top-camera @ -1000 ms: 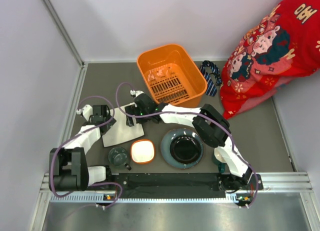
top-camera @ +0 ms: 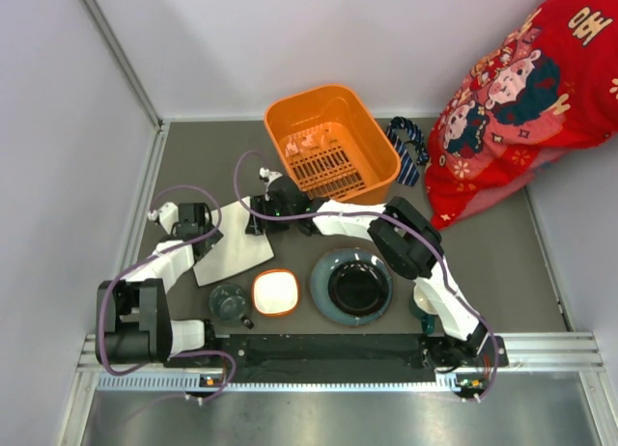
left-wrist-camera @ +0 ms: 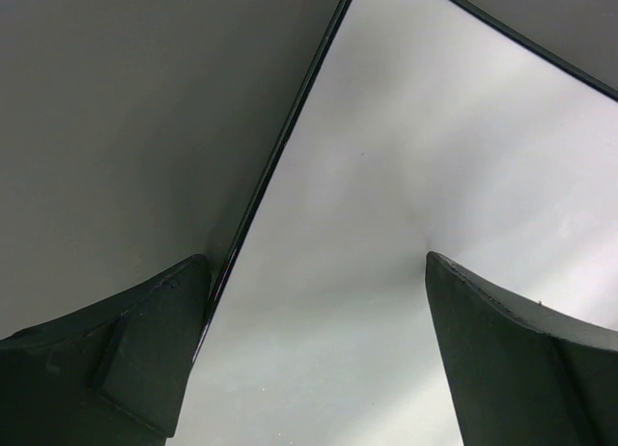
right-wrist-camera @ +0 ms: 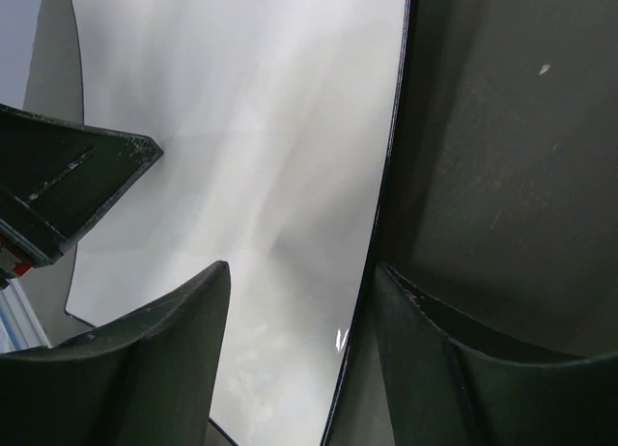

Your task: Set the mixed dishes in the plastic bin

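A white square plate (top-camera: 232,253) with a dark rim lies at the left of the counter. My left gripper (top-camera: 210,229) is open at its left edge; in the left wrist view its fingers straddle the white surface near the dark rim. My right gripper is at the plate's right edge, fingers part open, one over the white surface and the other at the dark rim. The orange bin (top-camera: 381,166) stands behind. A blue plate (top-camera: 328,306) bearing a black dish (top-camera: 357,287), an orange-rimmed white dish (top-camera: 275,292) and a dark glass vessel (top-camera: 229,301) sit at the front.
A dark patterned strap (top-camera: 409,156) lies right of the bin, beside a large red printed cloth (top-camera: 521,98). A white and teal item (top-camera: 425,306) is partly hidden behind my right arm. The back left and far right of the counter are clear.
The white plate has shifted slightly to the left, and my right gripper has edged toward the back. The left arm is nearly still.
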